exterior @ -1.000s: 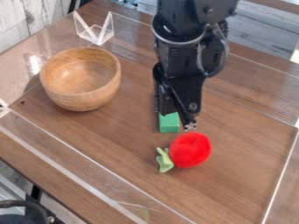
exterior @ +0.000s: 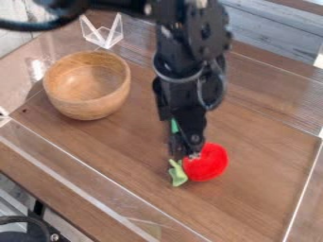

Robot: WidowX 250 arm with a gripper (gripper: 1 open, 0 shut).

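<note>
My gripper [exterior: 184, 144] hangs over the middle of the table, its tip just above and left of a red round object [exterior: 207, 164], which has a light green leafy part [exterior: 178, 175] at its left. The gripper is open, with nothing seen held. A green block [exterior: 176, 126] is mostly hidden behind the gripper.
A wooden bowl [exterior: 89, 87] stands on the table [exterior: 116, 161] at the left. A white wire-like shape [exterior: 104, 32] is at the back left. The right part of the table is clear.
My gripper has moved left and down toward the red object and now covers more of the green block. The objects on the table appear unmoved.
</note>
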